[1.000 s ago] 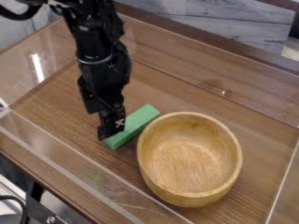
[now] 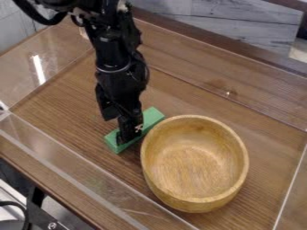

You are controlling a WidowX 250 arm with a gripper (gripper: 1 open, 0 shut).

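My black gripper (image 2: 120, 121) is low over a green rectangular block (image 2: 139, 130) that lies flat on the wooden table, left of a round tan bowl (image 2: 195, 162). The gripper's fingers reach down to the block, one toward each side of it as far as the dark shapes show. It looks open; whether the fingers touch the block is hard to tell.
The bowl sits close against the block's right side, at the front right. The wooden table (image 2: 222, 81) is clear behind and to the left. A grey board stands beyond the back edge, and a black cable hangs at the bottom left.
My gripper has moved slightly right over the green block, covering more of it. The bowl has stayed in place.
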